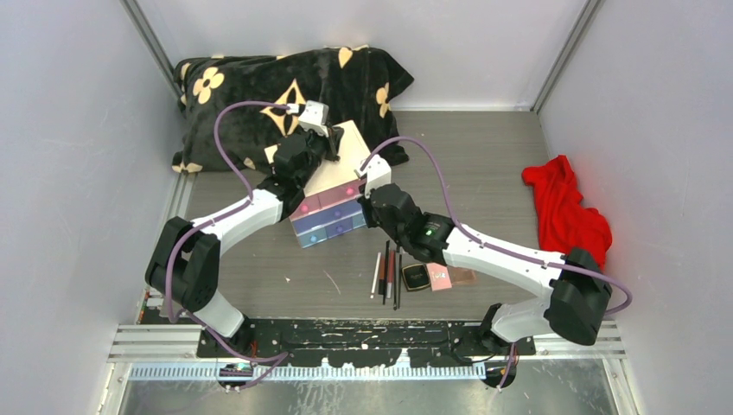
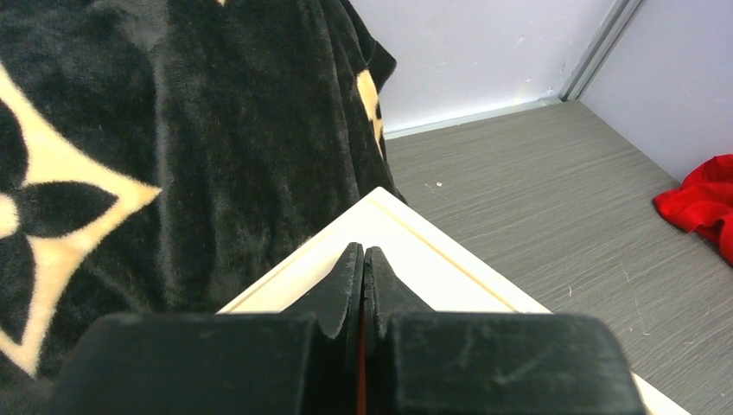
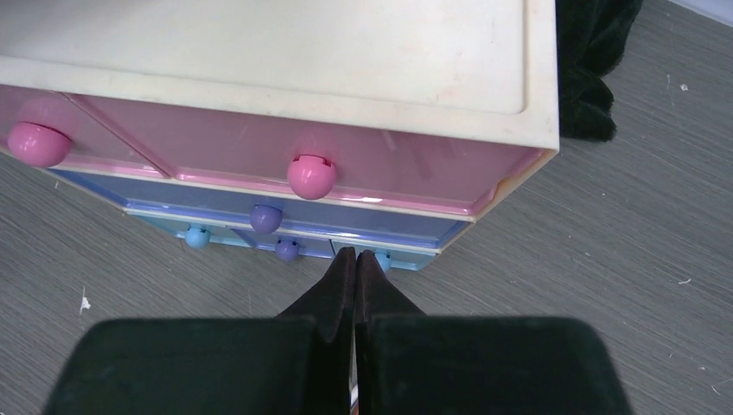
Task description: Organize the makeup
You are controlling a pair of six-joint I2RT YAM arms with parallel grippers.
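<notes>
A cream-topped organizer (image 1: 322,181) with pink (image 3: 398,169), blue and light-blue drawers with round knobs stands in front of the blanket. My left gripper is shut over its top. My right gripper is shut with nothing seen between its fingers, at the front right of the drawers, pointed down at them. In the top view, brushes and pencils (image 1: 377,275), a black compact (image 1: 416,277), a pink case (image 1: 438,276) and a brownish palette (image 1: 462,276) lie on the floor at the front, partly under the right arm.
A dark patterned blanket (image 1: 242,95) is bunched along the back wall. A red cloth (image 1: 566,216) lies at the right wall. Grey floor is free at the back right and the front left.
</notes>
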